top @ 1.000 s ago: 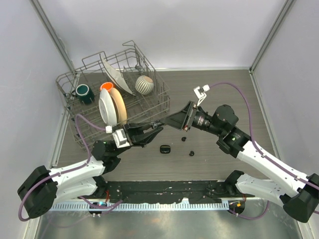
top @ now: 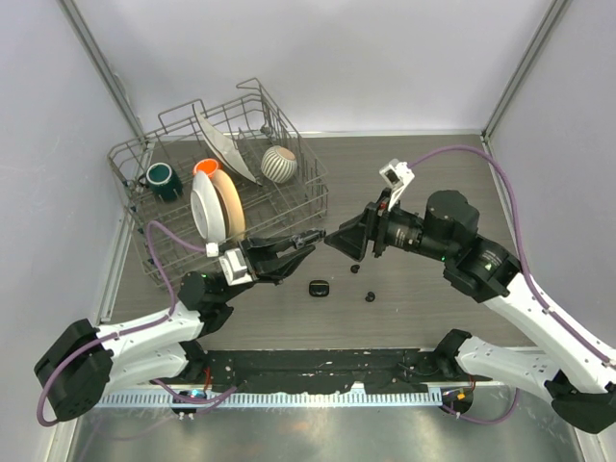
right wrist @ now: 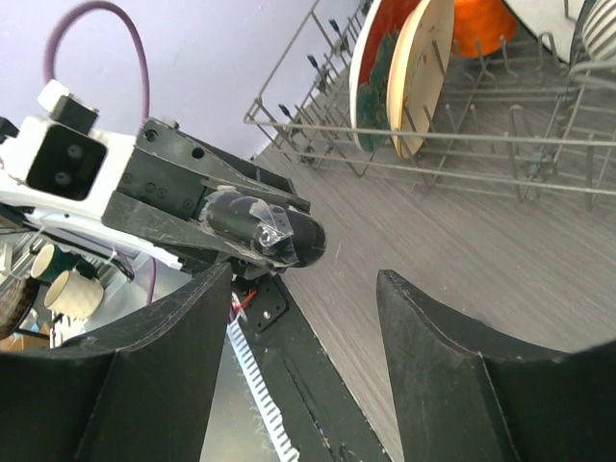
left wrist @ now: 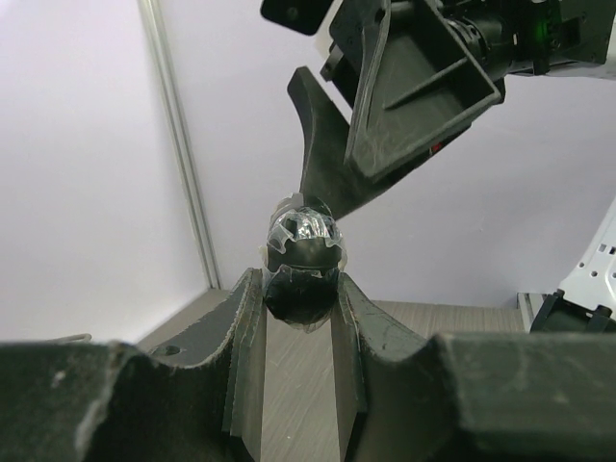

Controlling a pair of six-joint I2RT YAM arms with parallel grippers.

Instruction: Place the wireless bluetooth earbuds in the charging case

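My left gripper is shut on a dark cylindrical object with clear tape on it, held up above the table at the centre. My right gripper faces it from the right, apart from it, open with nothing between its fingers. On the table below, a small black case lies in the middle, and two small black earbuds lie to its right, one farther back than the other.
A wire dish rack with plates, mugs and a striped cup fills the back left. The table is bare at the back right. White walls border the sides and back.
My right gripper has drawn back to the right, away from the held object, and its fingers have parted. My left gripper stays about where it was.
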